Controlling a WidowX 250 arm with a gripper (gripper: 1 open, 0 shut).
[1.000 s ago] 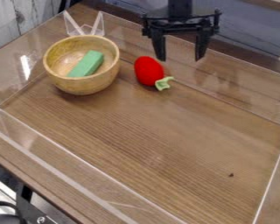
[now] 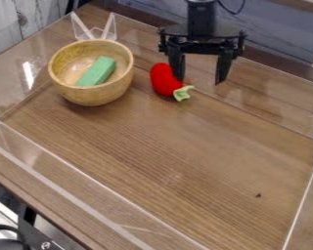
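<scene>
My black gripper hangs from the top centre, its two fingers spread wide, just above and behind a red object with a pale green tip, lying on the wooden table. A tan bowl at the left holds a green block.
The wooden table is clear in the front and to the right. A pale wall borders the table at the back, and a white shape stands behind the bowl.
My gripper has come forward and down in the view, closer to the red object. The bowl and red object have not moved.
</scene>
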